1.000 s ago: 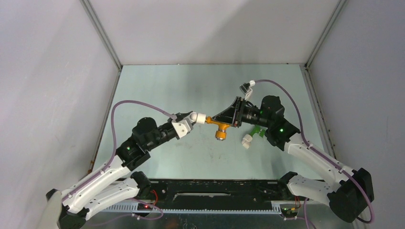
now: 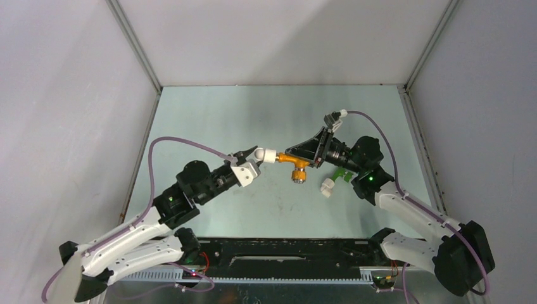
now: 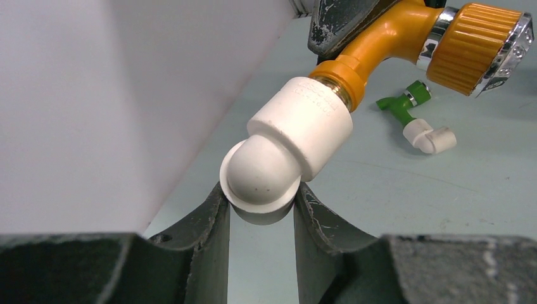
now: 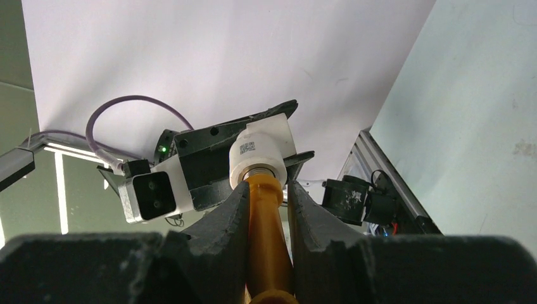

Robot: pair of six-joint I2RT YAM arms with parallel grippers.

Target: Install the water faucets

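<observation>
An orange faucet [image 2: 292, 161] with knurled knob [image 3: 473, 49] hangs above the table, my right gripper shut on its body. A white elbow fitting [image 2: 266, 154] sits on the faucet's threaded end, a little brass thread showing between them in the left wrist view. The fingertips of my left gripper are round the white fitting's rounded end; whether they grip it tightly is hard to tell. On the table below lies a green faucet [image 3: 402, 107] with a white fitting [image 3: 429, 136] on it, partly hidden by the right arm in the top view.
The pale table [image 2: 209, 114] is otherwise mostly bare, enclosed by white walls at the back and sides. A black bar [image 2: 285, 250] runs along the front edge. Both arms reach over the middle from the front corners.
My right gripper, with the orange faucet, has shifted slightly to the right and up in the top view. The left gripper and white fitting have moved slightly the same way.
</observation>
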